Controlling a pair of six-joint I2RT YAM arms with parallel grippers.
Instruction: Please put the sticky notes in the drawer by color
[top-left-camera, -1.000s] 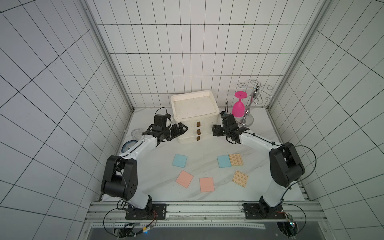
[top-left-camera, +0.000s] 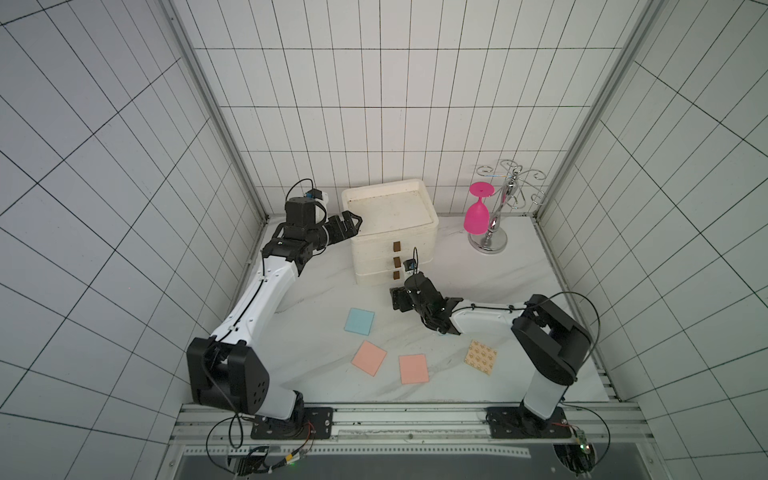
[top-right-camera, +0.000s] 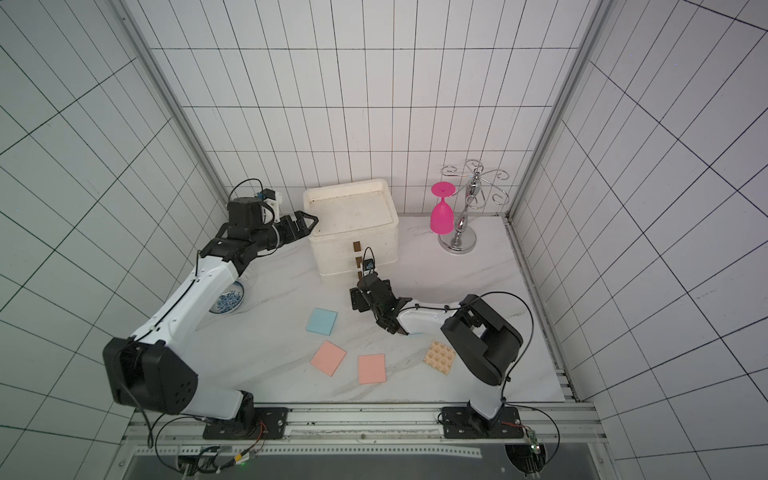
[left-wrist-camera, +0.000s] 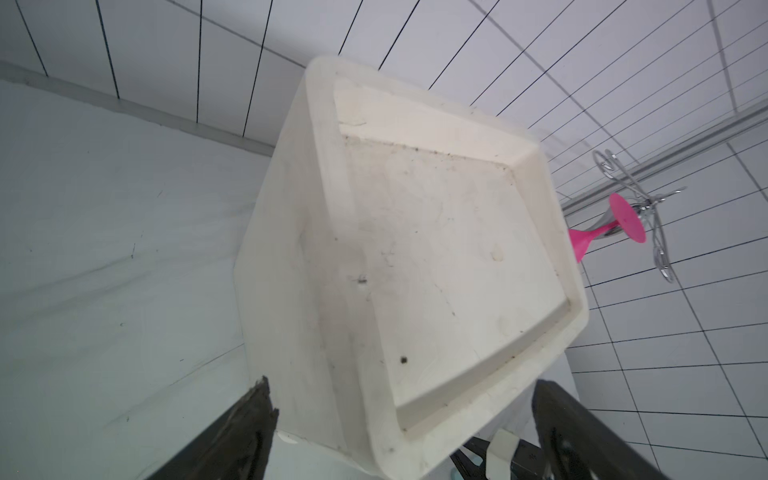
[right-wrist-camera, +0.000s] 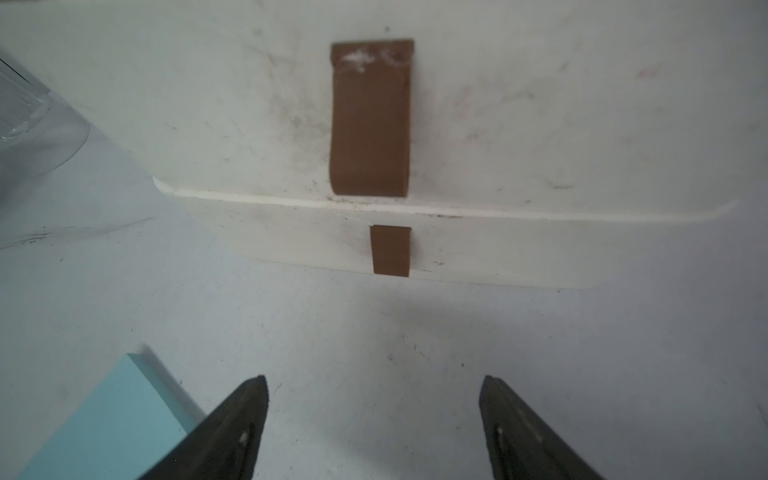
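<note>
A white drawer unit with brown handles stands at the back; its drawers look closed. Beside its upper left edge, my left gripper is open and empty. My right gripper is low in front of the unit, its fingers apart with bare table between them. The right wrist view shows the middle handle and bottom handle ahead. A blue pad lies left of the right gripper, two pink pads nearer the front, and a tan patterned pad at front right. The right arm covers the area behind it.
A pink goblet hangs on a metal stand at the back right. A blue-patterned bowl sits at the left, partly behind the left arm. Table space left of the unit is free.
My left gripper has risen and moved left and back. My right gripper has come left and forward from the unit's right side, its arm now covering a second blue pad and a second tan patterned pad.
</note>
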